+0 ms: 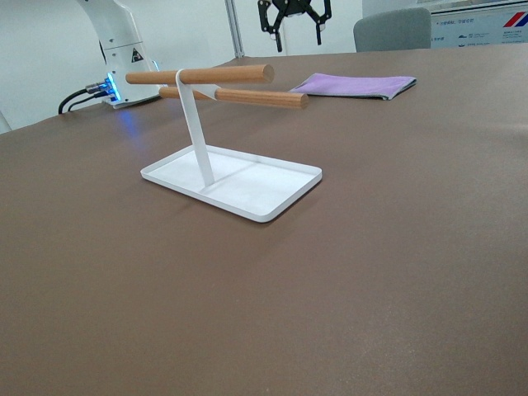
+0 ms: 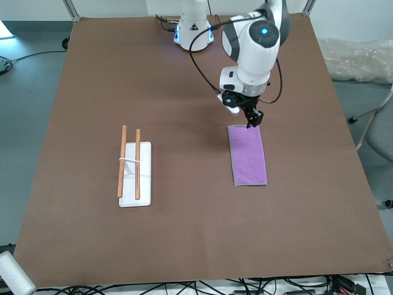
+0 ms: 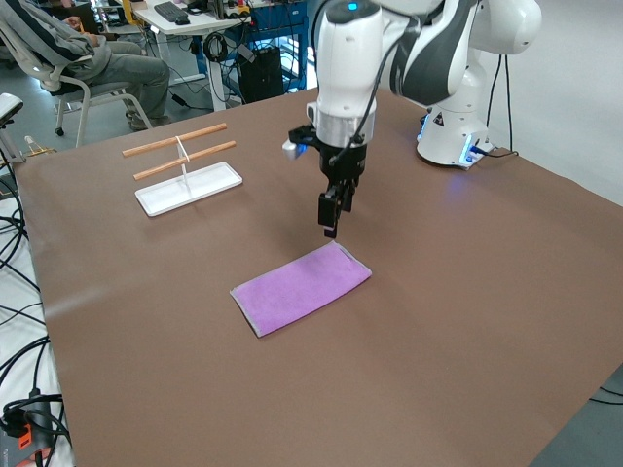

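Observation:
A purple cloth (image 2: pixel 247 155) lies flat on the brown table, also seen in the right view (image 3: pixel 300 287). To its left, in the left view, stands a white rack (image 2: pixel 144 175) with a tray base and two wooden bars (image 2: pixel 122 175). My black gripper (image 2: pixel 252 121) hangs above the table just beyond the cloth's far edge. In the top view the gripper (image 1: pixel 299 37) shows two fingers spread apart with nothing visible between them. In the right view it (image 3: pixel 330 222) is seen side-on, its tip near the cloth's edge.
The robot base (image 2: pixel 193 34) sits at the back edge of the brown table (image 2: pixel 202 233). The near half and both sides of the table are clear. A grey chair (image 2: pixel 381 129) stands beyond the right edge, and cables lie along the front edge.

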